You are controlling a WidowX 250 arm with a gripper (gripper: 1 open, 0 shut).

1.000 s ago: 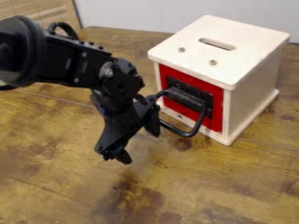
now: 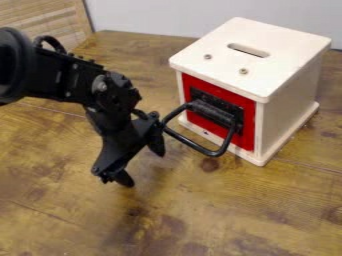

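My black gripper point(image 2: 139, 161) hangs over the wooden floor at the left of the view, its fingers open and pointing down and to the right, nothing between them. To its right stands a white wooden box point(image 2: 286, 110) with a red front panel point(image 2: 243, 141). A black U-shaped handle point(image 2: 207, 150) juts from that panel toward the gripper, its bend close beside the upper finger; whether they touch I cannot tell.
The wooden floor point(image 2: 201, 220) is bare in front of the box and below the gripper. A pale board point(image 2: 40, 15) stands at the back left, a white wall behind the box.
The gripper and arm have moved a short way to the left, away from the box. The box and handle look unmoved.
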